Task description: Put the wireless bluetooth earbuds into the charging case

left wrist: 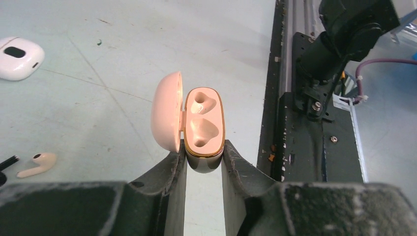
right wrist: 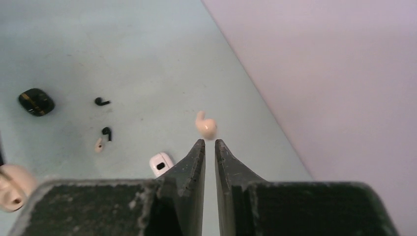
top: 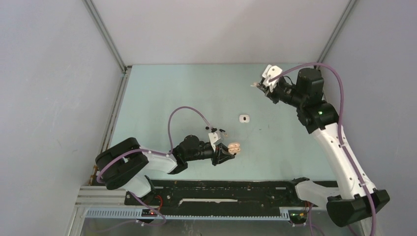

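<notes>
My left gripper [top: 227, 152] is shut on the open pink charging case [left wrist: 203, 123], held upright with both earbud slots showing empty. My right gripper [top: 260, 87] is raised at the back right of the table, a pink earbud [right wrist: 206, 127] at its fingertips; in the right wrist view the fingers look nearly together, their grip hard to tell. Another pale pink earbud [left wrist: 42, 162] lies on the table beside black earbuds [right wrist: 106, 132], near the left arm.
A white case [top: 244, 118] lies at the middle of the table [top: 162, 88]. A black case [right wrist: 36, 102] shows in the right wrist view. The back left of the table is clear.
</notes>
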